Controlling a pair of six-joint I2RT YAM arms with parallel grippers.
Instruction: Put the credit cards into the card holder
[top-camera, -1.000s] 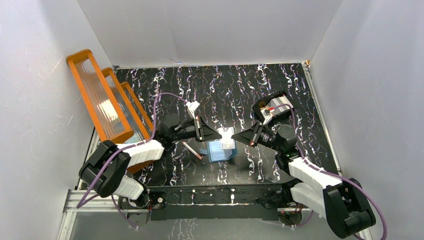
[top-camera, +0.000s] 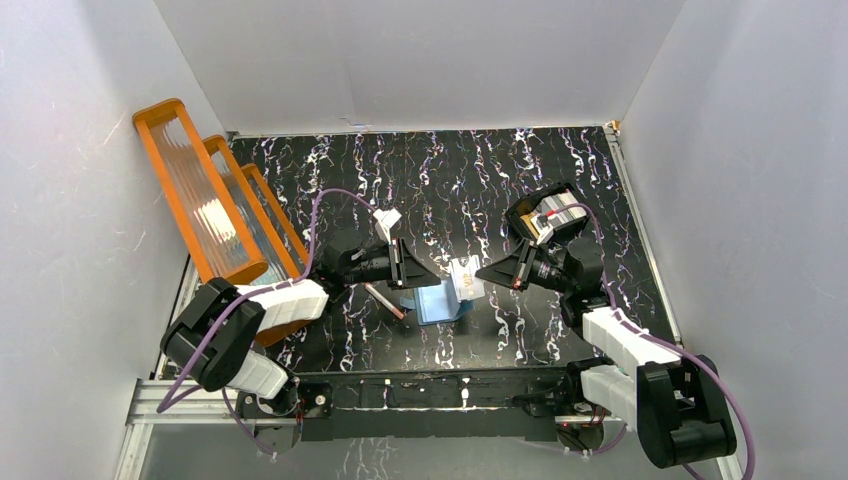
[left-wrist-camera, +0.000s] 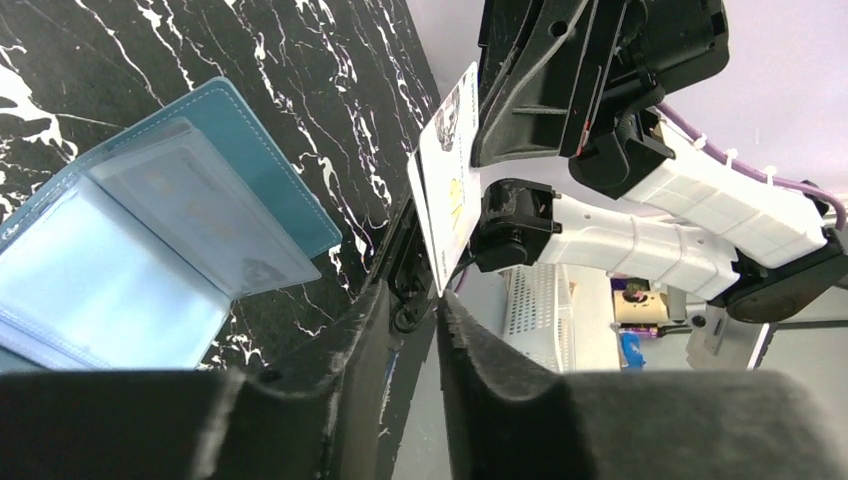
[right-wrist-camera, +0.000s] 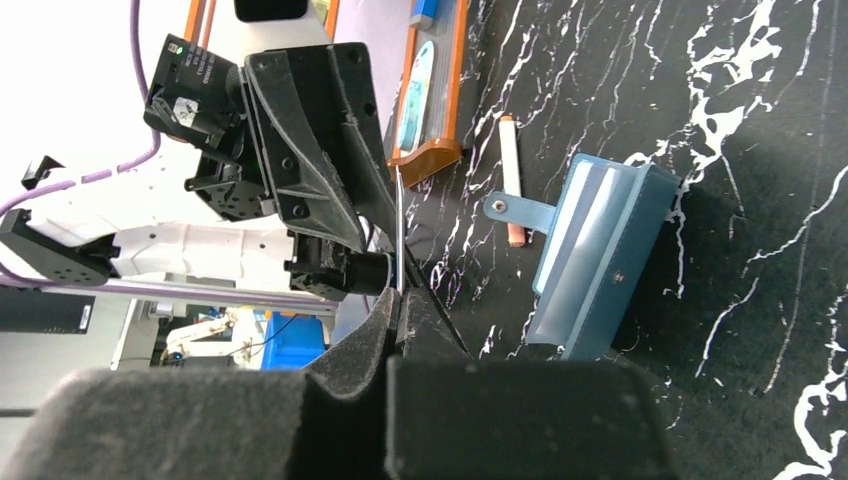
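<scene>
My right gripper (top-camera: 482, 276) is shut on a white card (top-camera: 467, 277), seen face-on in the left wrist view (left-wrist-camera: 446, 180) and edge-on in the right wrist view (right-wrist-camera: 400, 235). Below lies the light-blue card holder (top-camera: 435, 303), opened, with a clear sleeve (left-wrist-camera: 190, 210) and a strap with a snap (right-wrist-camera: 520, 211). My left gripper (top-camera: 432, 282) hovers above the holder, left of the card, apart from it in the top view; its fingers in the left wrist view have a gap between them.
An orange-and-white stick (right-wrist-camera: 509, 160) lies left of the holder. Orange-framed racks (top-camera: 165, 140) fill the left side. A black box with contents (top-camera: 520, 215) sits at the back right. The back middle of the marble table is clear.
My right gripper has moved right with the card, away from my left gripper. The left gripper has shifted only slightly.
</scene>
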